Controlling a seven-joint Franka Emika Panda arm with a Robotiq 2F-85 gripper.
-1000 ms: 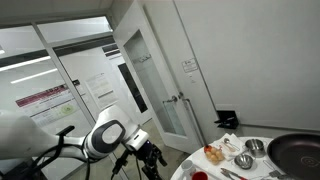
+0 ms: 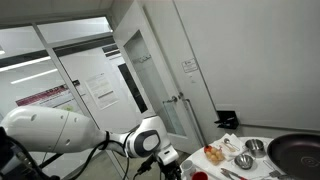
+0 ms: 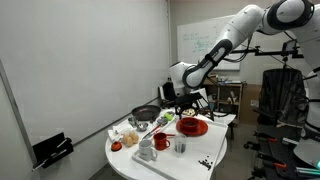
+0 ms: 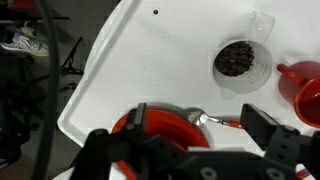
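Observation:
In the wrist view my gripper is open, its dark fingers wide apart with no object held. Below it in that view is a red bowl or plate (image 4: 178, 124), partly hidden by the gripper. A clear cup with dark brown pieces inside (image 4: 235, 60) lies ahead on the white surface. To its right, a red mug (image 4: 306, 98) is cut off by the frame edge. A utensil with a red handle (image 4: 225, 122) runs partly behind the right finger. From the second exterior view, my white arm (image 3: 182, 76) reaches over the red plate (image 3: 205, 128).
A black pan (image 2: 298, 152) and metal cups (image 2: 255, 147) occupy the table's far side. Near the wall sit a tomato (image 3: 116, 146) and other small items. Bare white surface (image 4: 150, 60) lies left of the clear cup.
My arm has extended to the right in the first exterior view, bringing the gripper closer to the table and lower. The table objects appear unmoved.

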